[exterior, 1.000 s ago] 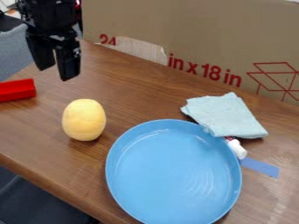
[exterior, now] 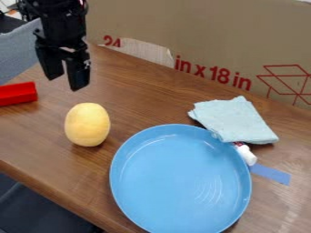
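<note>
My black gripper (exterior: 64,73) hangs over the upper left of the wooden table, open, with nothing between its fingers. It is above and left of a yellow egg-shaped object (exterior: 86,125). A red block (exterior: 15,94) lies at the left edge. A light blue plate (exterior: 180,179) sits at the lower right, with a folded pale blue cloth (exterior: 234,121) behind it. A small white tube (exterior: 246,155) lies by the plate's right rim, partly hidden.
A cardboard box (exterior: 219,41) stands along the back. A strip of blue tape (exterior: 274,175) is on the table at the right. The table's middle (exterior: 145,96) is clear. A grey surface lies at the upper left.
My gripper has shifted slightly, a little to the right and down compared with a second ago. The objects on the table have not moved.
</note>
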